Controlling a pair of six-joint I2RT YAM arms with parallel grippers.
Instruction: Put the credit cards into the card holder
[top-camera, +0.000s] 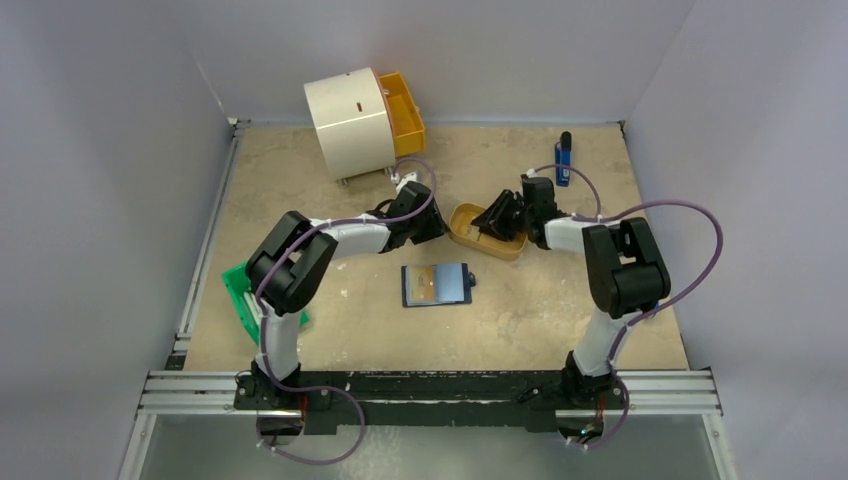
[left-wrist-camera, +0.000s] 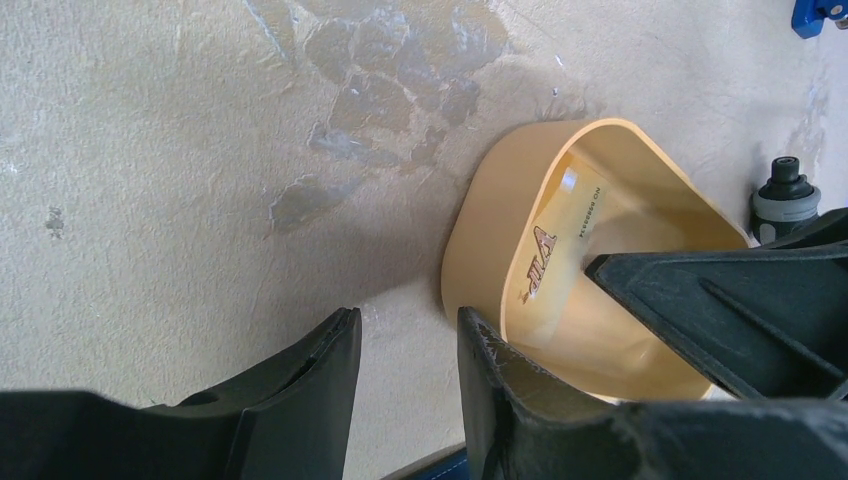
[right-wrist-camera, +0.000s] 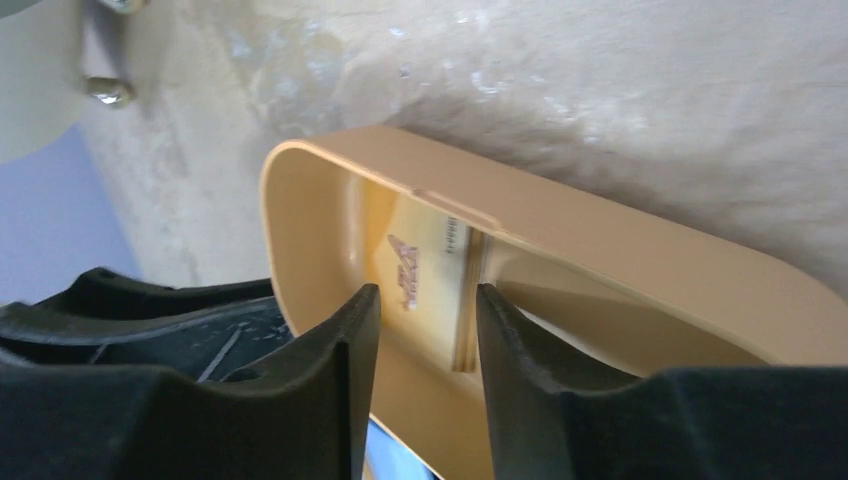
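Observation:
The tan oval tray (top-camera: 504, 250) stands mid-table, a pale card with a red logo (left-wrist-camera: 562, 240) lying inside near its left end. Over the tray, my right gripper has its fingers parted, and the card (right-wrist-camera: 425, 270) shows below and between them; no grip on it is visible. My left gripper is open beside the tray's left end, bare table between its fingers. Whether its nearer finger touches the tray wall, I cannot tell. In front lies the dark blue card holder, spread open (top-camera: 453, 282), with a tan card (top-camera: 422, 284) on its left side.
A white drum-shaped cabinet (top-camera: 348, 122) with an open yellow drawer (top-camera: 405, 115) stands at the back left. A blue and black tool (top-camera: 564, 158) lies at the back right. There is a green container (top-camera: 240, 290) by the left arm. The front right of the table is clear except for a blue object partly under the right arm.

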